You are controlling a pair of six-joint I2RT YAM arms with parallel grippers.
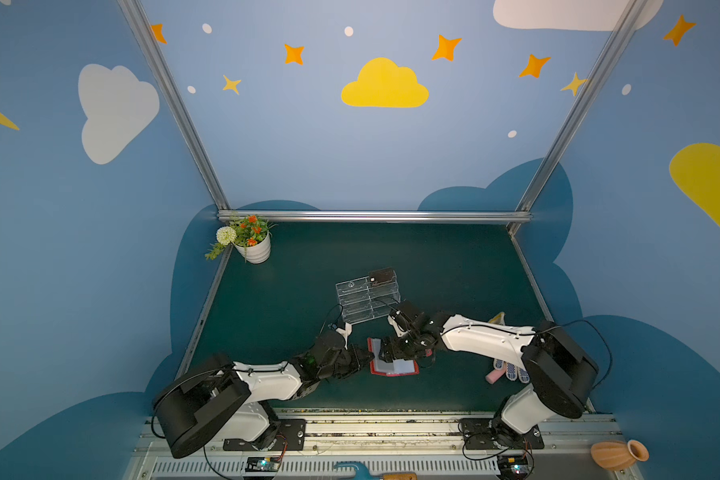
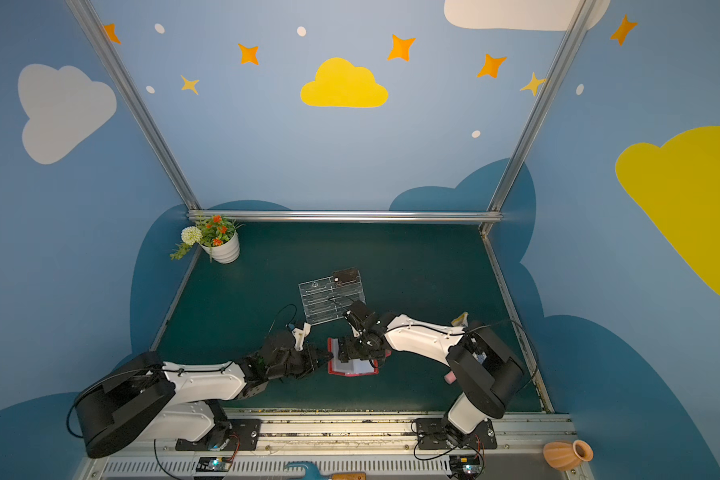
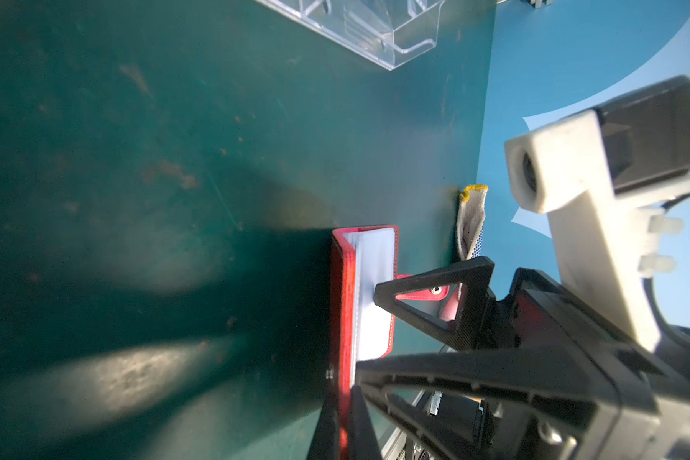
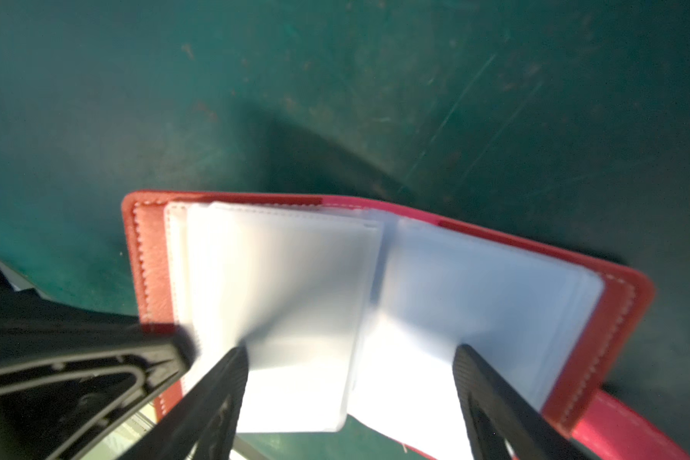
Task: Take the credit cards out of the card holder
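A red card holder [image 4: 613,322] lies open on the green table, its white sleeves [image 4: 283,291] facing up; any cards inside are not distinguishable. My left gripper is shut at the holder's left edge, the red edge showing at its fingers. Over the sleeves, my right gripper stands open, a fingertip on each side, nothing clearly gripped between them.
A clear acrylic rack [image 1: 356,304] with a dark item stands behind the holder. A potted plant [image 1: 254,246] is at the back left, gloves [image 3: 470,222] at the right. The back of the table is largely clear.
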